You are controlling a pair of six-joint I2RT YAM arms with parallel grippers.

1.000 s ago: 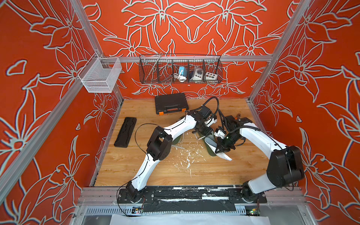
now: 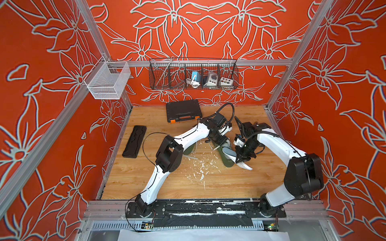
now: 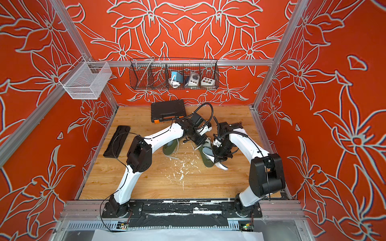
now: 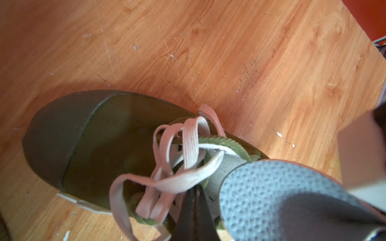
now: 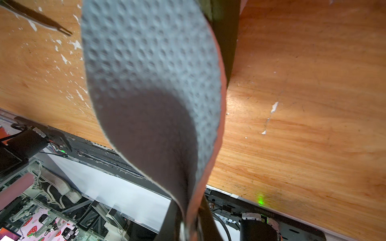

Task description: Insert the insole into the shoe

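An olive shoe with loose pale laces lies on the table. My left gripper is shut at the laces and tongue near the shoe's opening; whether anything thin is between its fingers is hidden. My right gripper is shut on the insole, a grey dimpled sheet with a salmon edge, pinched and bent where held. One rounded end of the insole lies over the shoe's opening beside the tongue in the left wrist view; the other end sticks out toward the front right in the top views.
A second olive shoe lies left, partly under the left arm. A black case stands at the back, a black tray at the left. The front and right of the wooden table are mostly clear.
My right gripper and the insole have shifted slightly to the right and toward the back. The left arm is almost still.
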